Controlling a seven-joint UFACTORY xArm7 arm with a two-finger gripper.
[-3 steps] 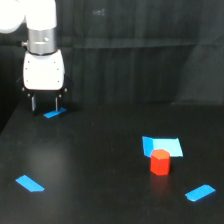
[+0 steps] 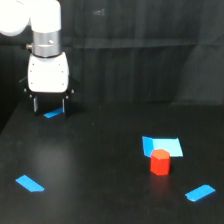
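My gripper (image 2: pixel 50 104) is at the upper left, pointing down beneath the white arm (image 2: pixel 48 72). Its two dark fingers stand wide apart, with nothing seen held between them. A small flat blue piece (image 2: pixel 54 113) lies on the dark table just under the fingertips; whether they touch it I cannot tell. Right of centre a red hexagonal block (image 2: pixel 160 162) stands in front of a light-blue object (image 2: pixel 166 147), which has a darker blue part at its left. The block covers a bit of that object's near edge.
One flat blue strip (image 2: pixel 30 184) lies at the lower left and another blue strip (image 2: pixel 200 192) at the lower right. The black table (image 2: pixel 95 160) is bare through the middle. A dark curtain (image 2: pixel 130 50) hangs behind it.
The arm and gripper have shifted slightly to the right, over the upper-left blue piece. The red block, light-blue object and blue strips have stayed where they were.
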